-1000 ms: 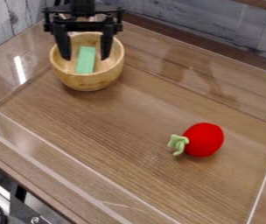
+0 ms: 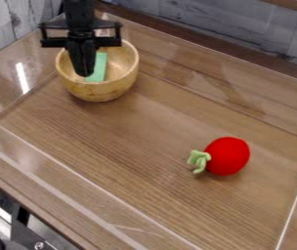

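My black gripper (image 2: 79, 51) is at the upper left, over a yellow bowl (image 2: 103, 90), its fingers pointing down at the bowl's left part. Inside the bowl lies a light green oblong object (image 2: 99, 68), partly behind the gripper. The fingers look fairly close together; whether anything is between them is unclear.
A red tomato-like object (image 2: 227, 155) with a green stem lies on the wooden table (image 2: 151, 186) at the lower right. The middle and front of the table are otherwise clear. A grey wall edge runs along the upper left.
The gripper has moved left and its fingers have drawn closer together and lower over the bowl's left part. The bowl and red object have not visibly moved.
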